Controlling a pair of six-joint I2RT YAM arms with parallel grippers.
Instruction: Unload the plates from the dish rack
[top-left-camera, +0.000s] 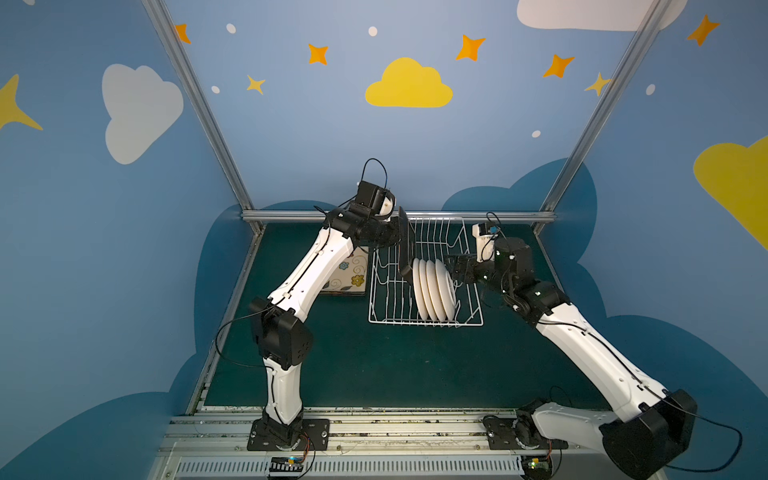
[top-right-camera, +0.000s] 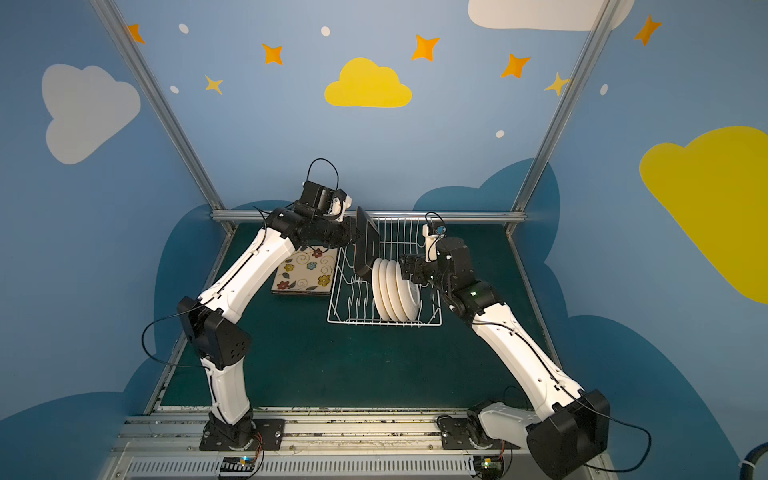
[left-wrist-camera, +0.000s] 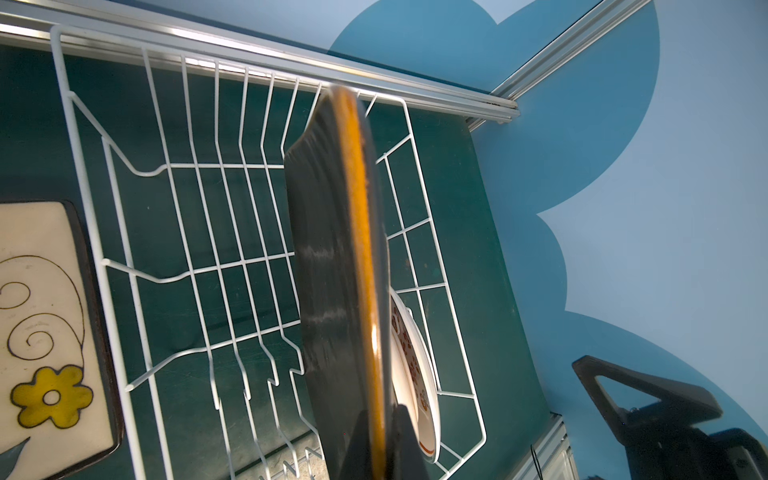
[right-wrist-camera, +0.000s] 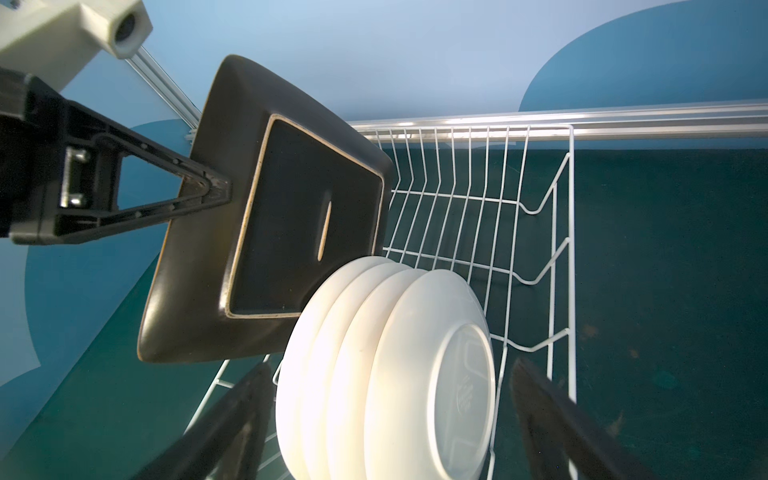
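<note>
A square plate, black on its underside (right-wrist-camera: 312, 216), is held on edge above the dish rack (right-wrist-camera: 571, 304). My left gripper (top-left-camera: 397, 233) is shut on its rim, one finger (right-wrist-camera: 206, 190) lying against the underside. From the left wrist view the plate (left-wrist-camera: 328, 264) appears edge-on, hiding much of the rack. Several white plates (top-left-camera: 433, 290) stand upright in the rack, close together, with the dark plate's lower corner close beside them. My right gripper is open, its fingertips spread on either side of the white plates, nothing gripped.
A square flowered plate (top-right-camera: 308, 270) with a dark edge lies flat on the green table left of the rack (top-left-camera: 384, 323), partly under my left arm. The back rail (top-left-camera: 320, 216) runs close behind the rack. The table's front (top-left-camera: 384, 368) is clear.
</note>
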